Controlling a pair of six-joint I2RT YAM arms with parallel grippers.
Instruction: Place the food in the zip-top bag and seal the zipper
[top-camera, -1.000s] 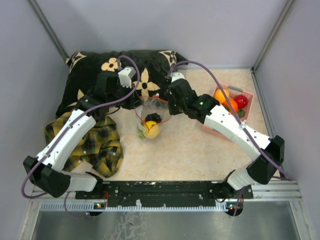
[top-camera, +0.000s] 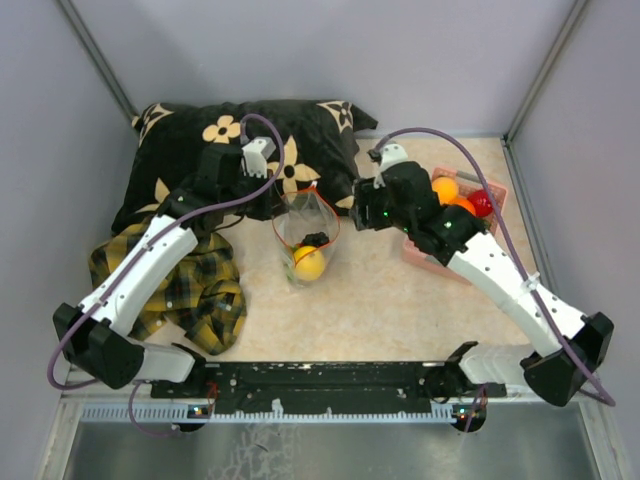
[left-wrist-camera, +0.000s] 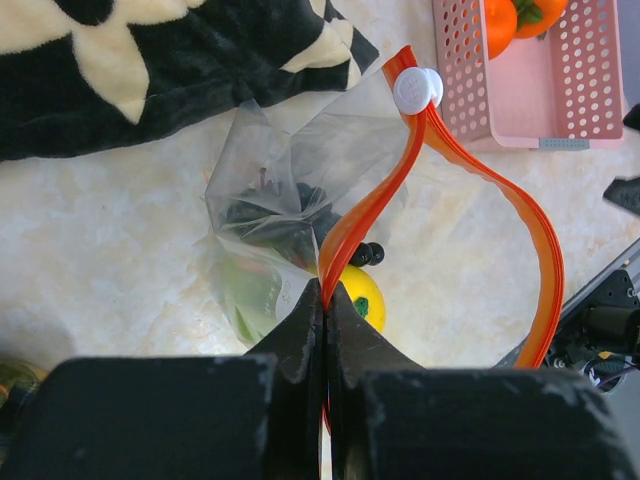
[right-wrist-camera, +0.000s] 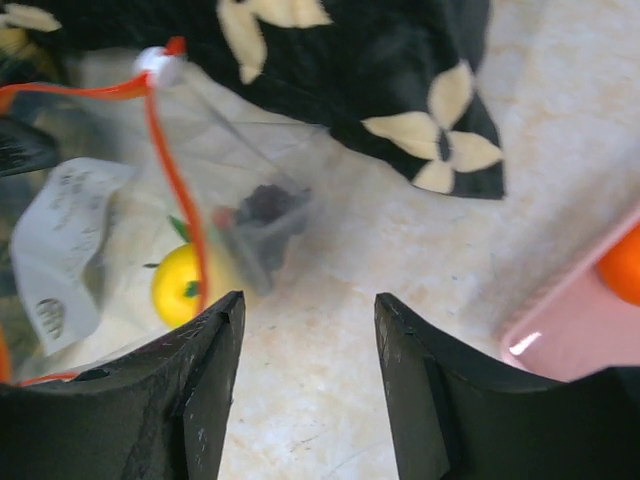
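The clear zip top bag (left-wrist-camera: 240, 215) has an orange zipper rim (left-wrist-camera: 545, 250) that gapes wide, with a white slider (left-wrist-camera: 415, 90) at one end. Inside it lie a yellow fruit (top-camera: 309, 264) and dark round pieces (top-camera: 315, 240). My left gripper is shut on the bag's orange rim. My right gripper stands open to the right of the bag, nothing between its fingers. The pink basket (left-wrist-camera: 465, 85) at the right holds orange food (top-camera: 445, 189) and a red one (top-camera: 481, 203).
A black floral cushion (top-camera: 290, 135) fills the back left. A yellow-and-black checked cloth (top-camera: 205, 290) lies at the left. Bare table (top-camera: 340, 325) shows in front of the bag and between it and the basket.
The right gripper has come away from the bag's rim and moved right, opening. The rim now stands wider than a second ago, while the left arm has shifted only slightly.
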